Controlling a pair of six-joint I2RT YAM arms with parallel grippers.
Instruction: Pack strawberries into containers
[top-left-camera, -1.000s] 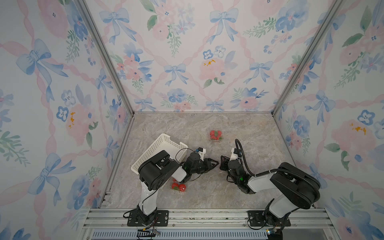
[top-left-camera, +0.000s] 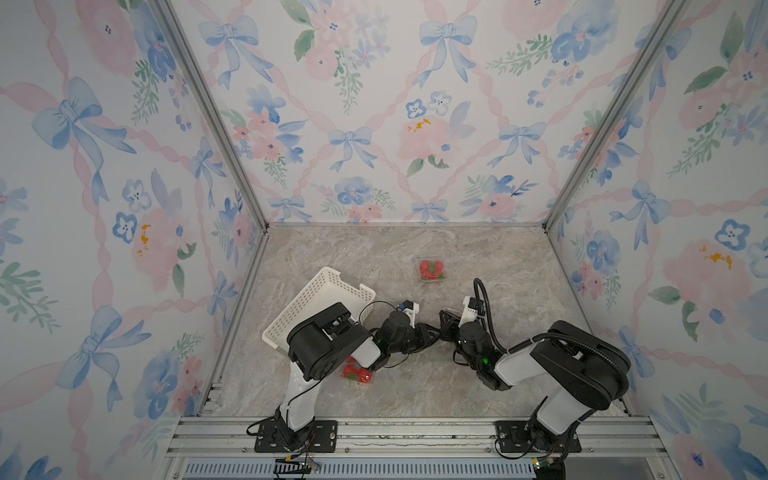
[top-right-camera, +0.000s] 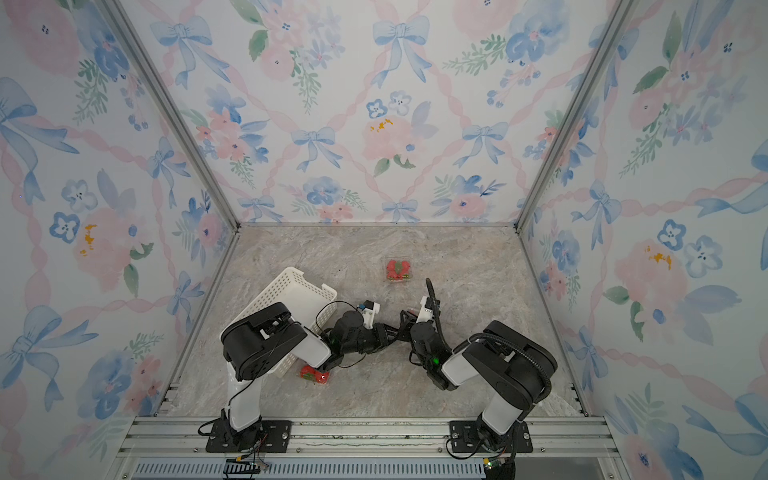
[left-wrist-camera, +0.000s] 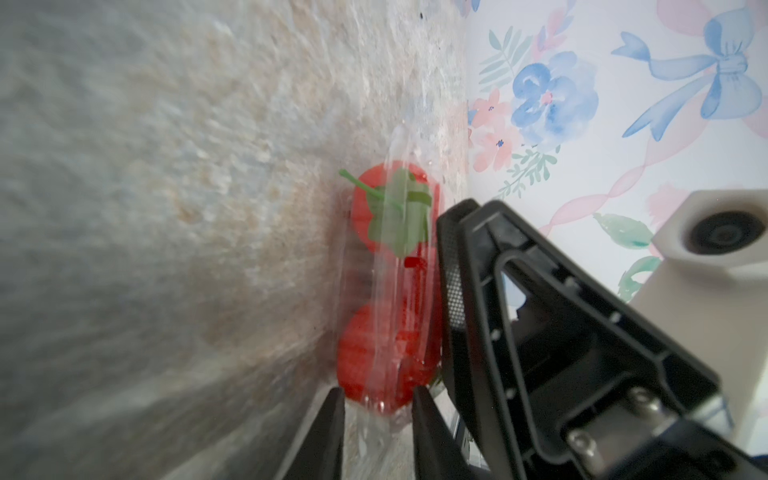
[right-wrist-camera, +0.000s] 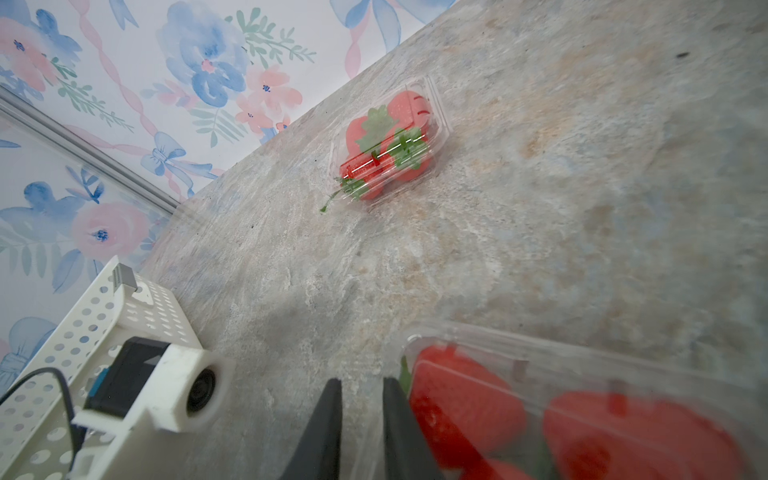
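Close by in the left wrist view, a clear box of strawberries stands on the table. My left gripper is partly open at its near end, fingertips on either side of that end; contact cannot be told. Against the box's right side in that view is a black finger of the other arm. In the right wrist view the near box fills the lower right, and my right gripper stands partly open at its corner. From above, the arms mostly hide this box. A second strawberry box lies farther back, a third below the left arm.
A white perforated basket sits at the left, partly behind the left arm. The two grippers are very near each other mid-table. Bare table extends at the back right.
My left gripper has moved slightly right toward the right one, and its fingers look closer together. The right arm has shifted a little left. The back and front boxes have not moved.
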